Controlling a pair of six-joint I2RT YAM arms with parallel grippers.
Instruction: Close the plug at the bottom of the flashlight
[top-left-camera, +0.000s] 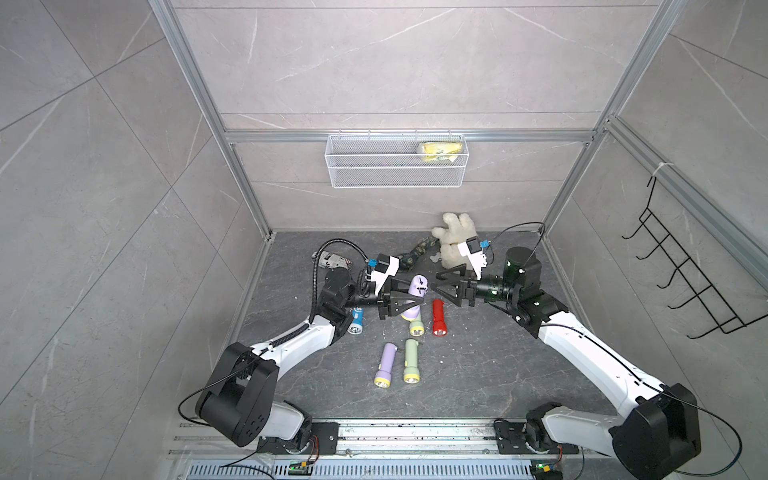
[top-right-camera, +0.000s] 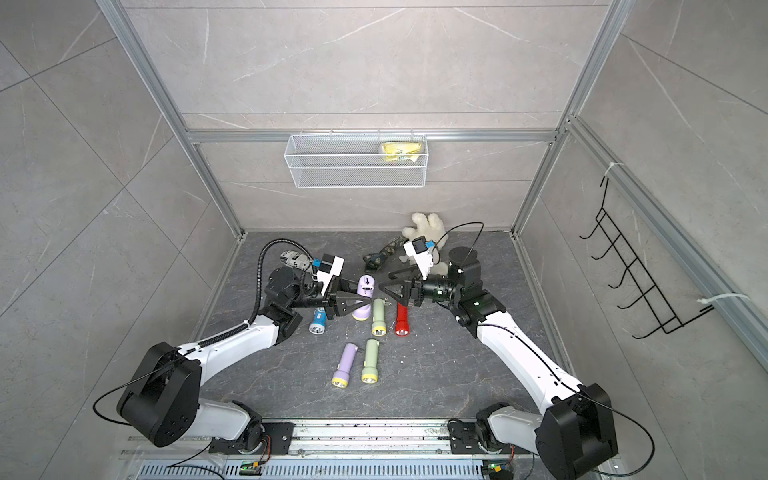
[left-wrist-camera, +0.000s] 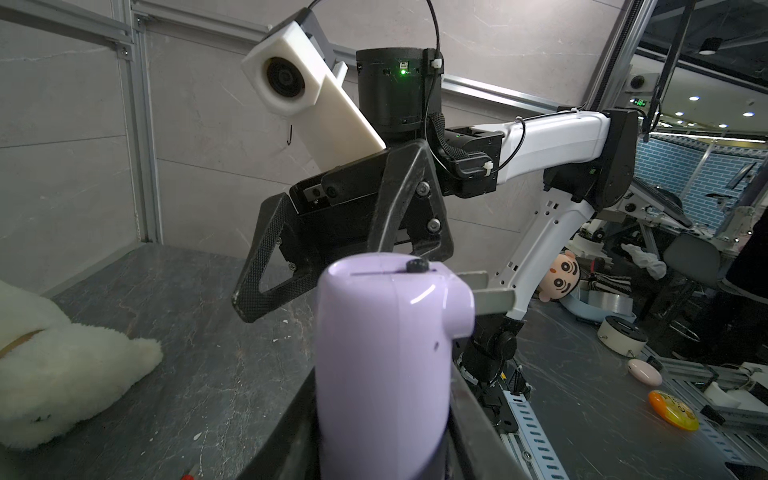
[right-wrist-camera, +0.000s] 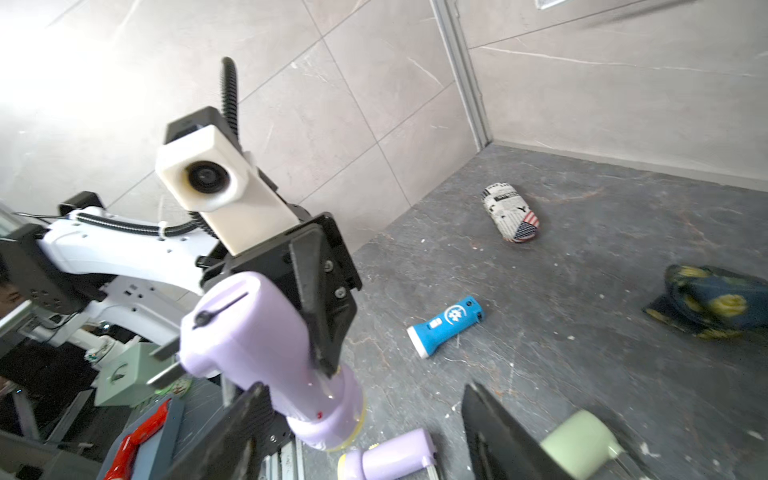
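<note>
A lavender flashlight (left-wrist-camera: 382, 360) hangs above the middle of the table, with my left gripper (top-left-camera: 409, 297) shut on it. In the left wrist view its end with a slot and a small black knob faces up, and a metal plug piece (left-wrist-camera: 496, 301) sticks out at the side. My right gripper (top-left-camera: 448, 285) stands a little to the right of the flashlight, apart from it, its fingers spread with nothing between them that shows. The right wrist view shows the flashlight's yellow-rimmed head pointing down.
Lavender (top-left-camera: 385, 365), green (top-left-camera: 412, 360), red (top-left-camera: 439, 318) and blue (right-wrist-camera: 444, 326) flashlights lie on the table. A plush toy (top-left-camera: 453, 236), dark patterned cloth (right-wrist-camera: 712, 300) and patterned object (right-wrist-camera: 509, 213) lie at the back. A wire basket (top-left-camera: 397, 160) hangs on the back wall.
</note>
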